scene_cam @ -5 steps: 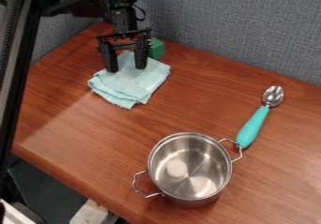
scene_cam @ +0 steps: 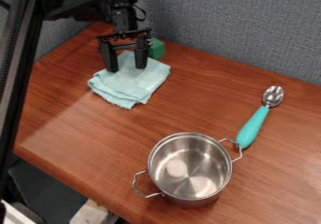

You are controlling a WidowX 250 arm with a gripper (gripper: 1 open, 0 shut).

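Observation:
My black gripper [scene_cam: 126, 57] reaches down from the top left onto a folded light-blue cloth [scene_cam: 129, 85] lying on the wooden table [scene_cam: 88, 134]. Its two fingers straddle part of the cloth, apparently apart; whether anything is pinched between them is unclear. A small green object [scene_cam: 156, 48] sits just behind the gripper, partly hidden by it.
A steel pot [scene_cam: 190, 169] with two handles stands at the front right. A spoon with a teal handle [scene_cam: 252, 126] lies to its upper right. Grey partitions [scene_cam: 238, 26] border the back and left. The table's middle is clear.

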